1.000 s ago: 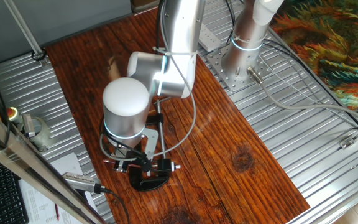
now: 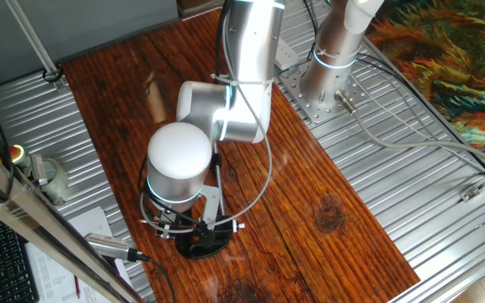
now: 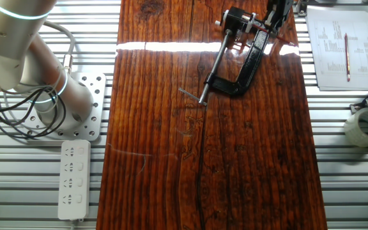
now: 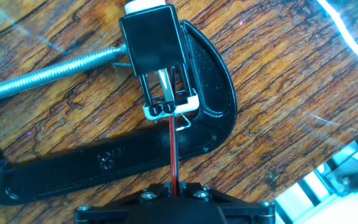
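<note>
In the wrist view my gripper is shut on a thin red-and-dark pencil point(image 4: 174, 155), which points straight away from it. The pencil's far end meets the white front plate of a black device, apparently a pencil sharpener point(image 4: 153, 46), whose plate stands out on rods. How deep the tip reaches is hidden. A black C-clamp point(image 4: 73, 165) lies around the sharpener, its threaded screw against one side. In exterior view 2 the sharpener point(image 3: 235, 19) and clamp point(image 3: 248, 73) show near the top edge, left of my gripper, which is partly cut off.
The wooden board point(image 2: 327, 202) is mostly bare. A power strip point(image 3: 75, 182) lies left of it in exterior view 2. To the right are paper sheets point(image 3: 331, 38) with another red pencil point(image 3: 347, 57) and a tape roll point(image 3: 367, 126). My cable point(image 2: 266, 160) loops beside the wrist.
In exterior view 1 my wrist has moved slightly down and right, toward the sharpener's side. The clamp stays in about the same place.
</note>
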